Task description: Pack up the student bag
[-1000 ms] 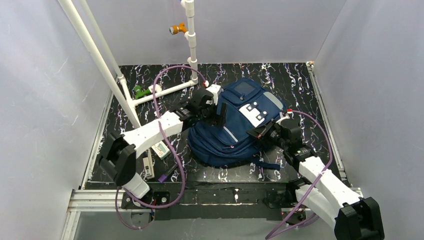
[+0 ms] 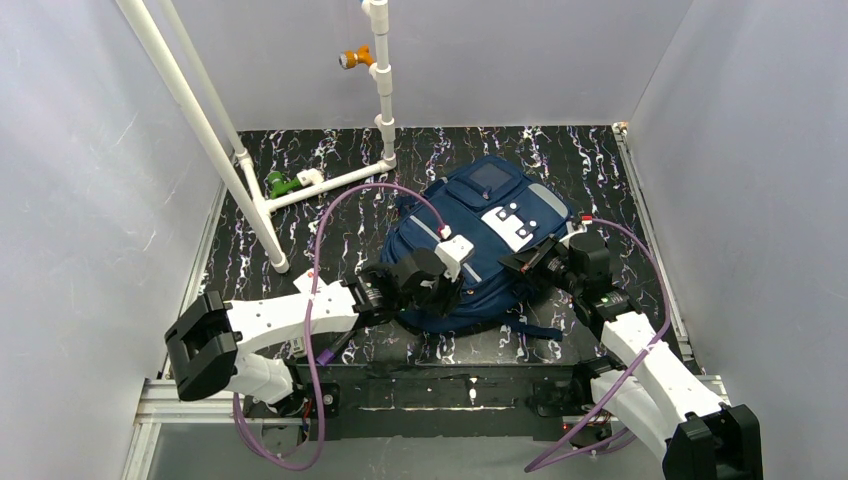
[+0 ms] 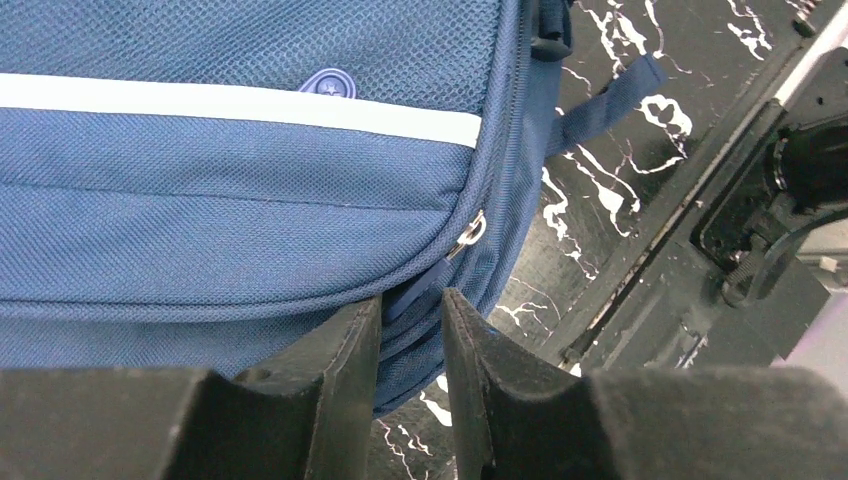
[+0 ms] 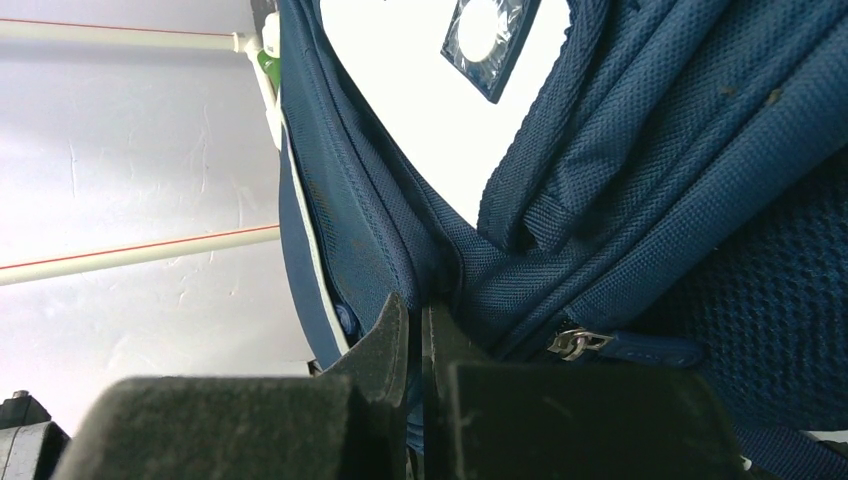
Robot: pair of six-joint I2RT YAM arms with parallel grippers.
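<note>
The dark blue student bag (image 2: 470,215) lies flat on the black marbled table, its white panel facing up. My left gripper is part open at the bag's lower edge, and a blue zipper pull (image 3: 418,290) with a metal ring lies at the gap between its fingertips. No firm hold on the pull shows. On the bag's right side, my right gripper is shut on a fold of the bag's fabric edge (image 4: 395,240). Another zipper pull (image 4: 650,348) hangs just right of these fingers. The bag's inside is hidden.
White pipes with a green valve (image 2: 283,184) and an orange valve (image 2: 352,59) stand at the back left. A purple-ended item (image 2: 327,355) lies by the front edge, partly under the left arm. Bare table surrounds the bag at the back right.
From above the bag's left part, my left gripper has come toward the front edge, to the zipper pull. The right gripper stays nearly still on the fabric.
</note>
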